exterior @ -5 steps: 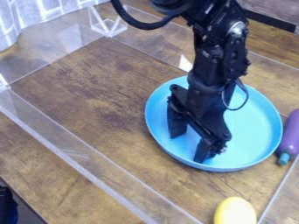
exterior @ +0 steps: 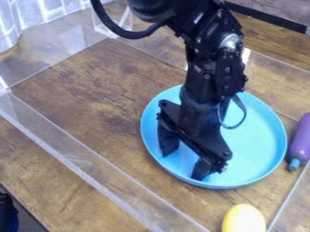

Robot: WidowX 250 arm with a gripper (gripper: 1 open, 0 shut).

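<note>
My black gripper [exterior: 191, 145] reaches down from the top of the camera view into a round blue bowl [exterior: 259, 152] on the wooden surface. Its fingertips are low, at or near the bowl's floor on the left and middle. The dark body hides much of the bowl's interior, and I cannot make out whether anything is between the fingers or how far apart they stand.
A purple eggplant-like object [exterior: 299, 140] lies right of the bowl. A yellow oval object [exterior: 245, 220] sits at the bottom right. Clear plastic edges border the wooden surface [exterior: 85, 91], whose left part is free.
My gripper and the blue bowl have shifted slightly to the left over the last second. The yellow and purple objects show little or no movement.
</note>
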